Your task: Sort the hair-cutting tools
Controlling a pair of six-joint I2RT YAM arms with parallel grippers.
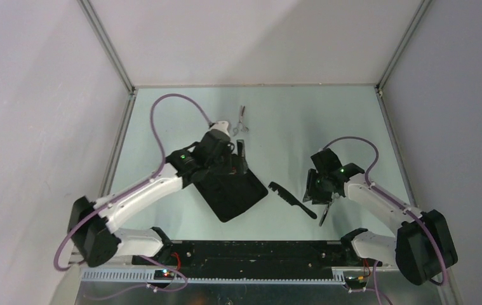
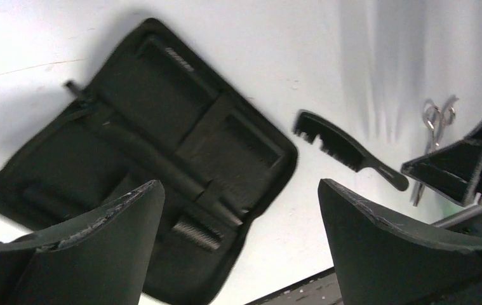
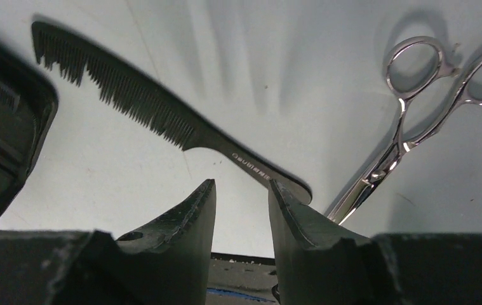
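A black tool case lies open at the table's middle, with combs in its compartments. My left gripper hangs open over it. A black comb lies right of the case, with silver scissors beyond its handle. My right gripper is above the comb's handle, fingertips apart with nothing visibly held between them. A second pair of scissors lies at the back, just beyond the left arm.
The white table is clear at the back right. Walls enclose the sides and back; a dark strip runs along the front edge.
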